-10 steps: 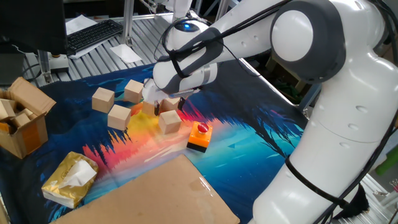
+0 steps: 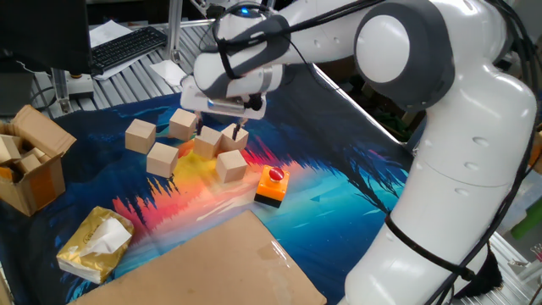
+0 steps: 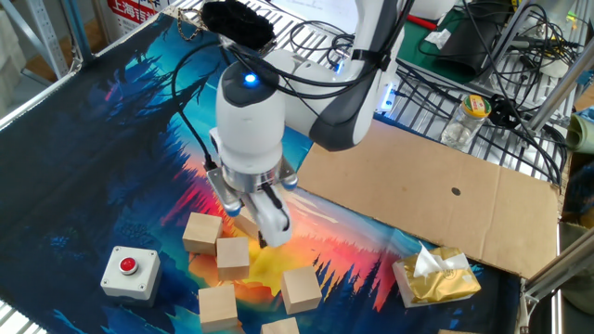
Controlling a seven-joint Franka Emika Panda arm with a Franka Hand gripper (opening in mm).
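Observation:
Several plain wooden cubes lie loose on the colourful mat, among them a left cube (image 2: 141,135), a front cube (image 2: 230,167) and a middle cube (image 2: 207,144). Over the back of this group, in exterior view 1, hangs my gripper (image 2: 218,125), its fingers wide apart and nothing seen between them. From the other side, in exterior view 2, the hand (image 3: 269,213) leans over the cubes and partly covers one; a near cube (image 3: 233,258) and a right cube (image 3: 301,290) show clearly there.
An orange box with a red button (image 2: 272,182) stands right of the cubes. Exterior view 2 shows a pale box with a red button (image 3: 130,274). A gold tissue pack (image 2: 96,244), a cardboard sheet (image 2: 203,267) and an open carton of blocks (image 2: 34,182) border the mat.
My gripper has risen and shifted slightly left and back in exterior view 1, uncovering more of the cubes behind it. The cubes show no clear movement.

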